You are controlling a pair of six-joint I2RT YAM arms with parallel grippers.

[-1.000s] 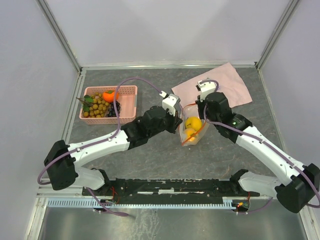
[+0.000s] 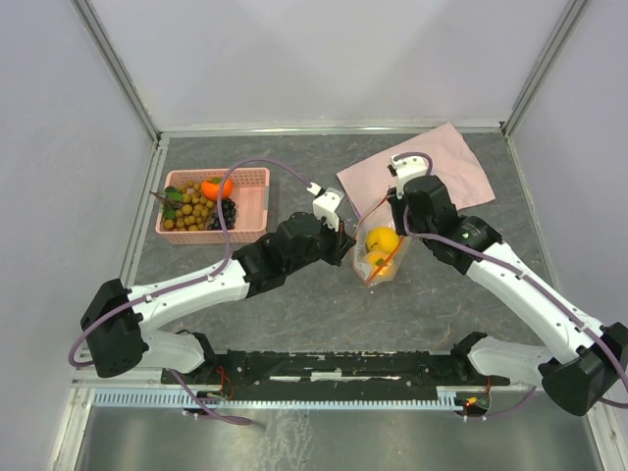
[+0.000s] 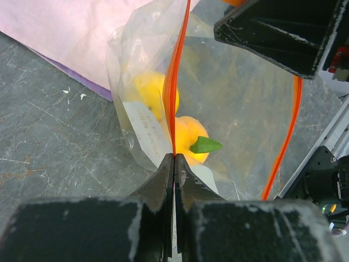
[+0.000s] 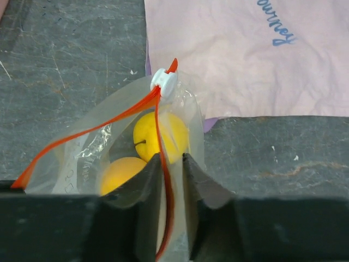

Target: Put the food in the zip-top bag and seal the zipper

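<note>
The clear zip top bag (image 2: pixel 361 257) stands between my two arms, its orange-edged mouth spread. Inside lie a yellow fruit (image 4: pixel 172 135) and, lower down, a peach (image 3: pixel 188 131) with a green leaf. In the left wrist view, my left gripper is shut on one end of the orange zipper edge (image 3: pixel 172 90). My right gripper is partly open over the opposite end. Its fingertips stand apart, with the orange strip running down beside the left one. The white zipper slider (image 4: pixel 165 82) sits just beyond those fingertips, near the strip's end.
A pink basket (image 2: pixel 257 201) of grapes and an orange fruit is at the back left. A pale pink cloth (image 2: pixel 451 162) lies behind the bag, partly under my right gripper in the top view. The front middle of the table is clear.
My left gripper has shifted slightly toward the front with the bag edge in it, and the bag's rim has changed shape. The right gripper has moved only a little. Both fruits stay inside.
</note>
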